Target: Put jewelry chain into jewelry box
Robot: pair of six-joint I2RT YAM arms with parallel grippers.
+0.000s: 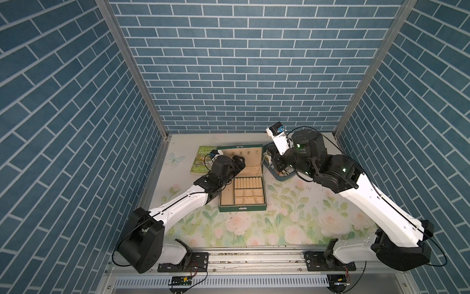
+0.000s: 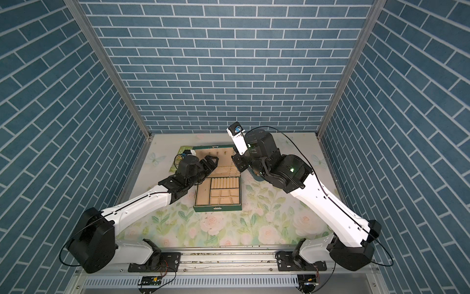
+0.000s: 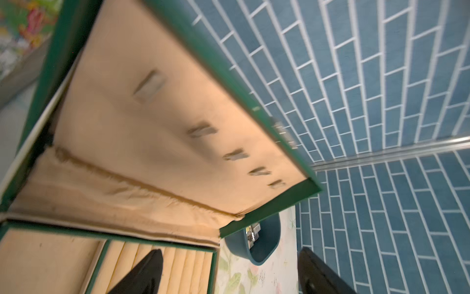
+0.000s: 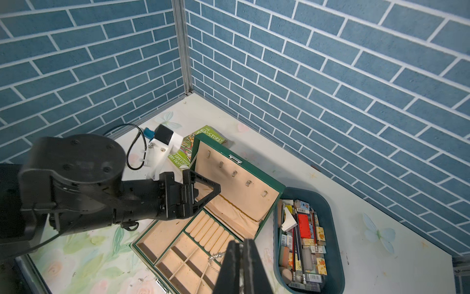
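The green jewelry box (image 1: 242, 208) stands wide open, its beige lid lining up and its lower half split into ring rolls and small compartments. In the right wrist view, the fingertips of my right gripper are pressed together, and a thin silver jewelry chain (image 4: 215, 255) trails from them above the compartments. Much of the chain is hidden behind the fingers. My left gripper has its fingers apart with nothing between them. It is over the box's left side, in front of the lid (image 4: 237, 183).
A blue-grey bin (image 4: 337, 254) full of small boxes and tools stands right of the jewelry box. A green book (image 1: 201, 159) lies at its left. The flowered tabletop in front and to the right is clear.
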